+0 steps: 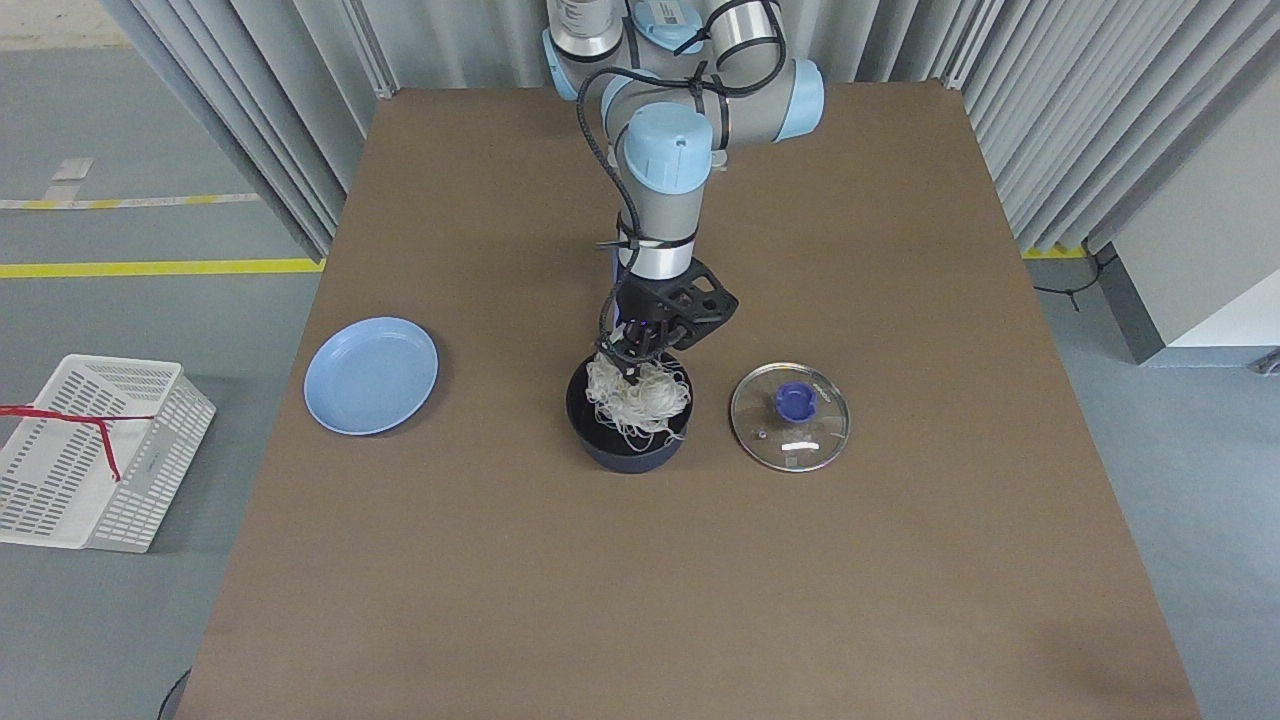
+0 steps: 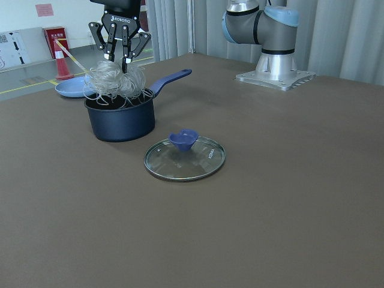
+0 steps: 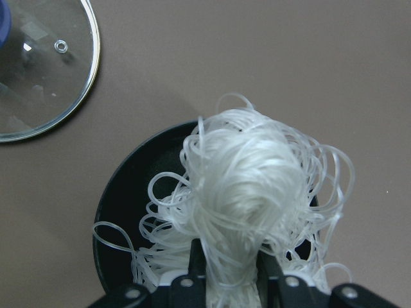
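A clump of thin white noodle-like strands [image 3: 247,186] fills much of the dark blue saucepan [image 2: 123,126], some loops spilling over its rim. My gripper [image 2: 119,57] is directly above the pan with its fingers down in the top of the strands. In the wrist view the bundle runs between the two fingers, which are shut on it. The pan's handle [image 2: 174,78] points back toward my base and is mostly hidden by the arm in the front view.
A glass lid with blue knob [image 1: 789,426] lies right of the pan, and an empty blue plate [image 1: 371,378] lies to the left. The brown table [image 1: 696,576] is bare in front. A white basket [image 1: 72,504] stands off the table at the left.
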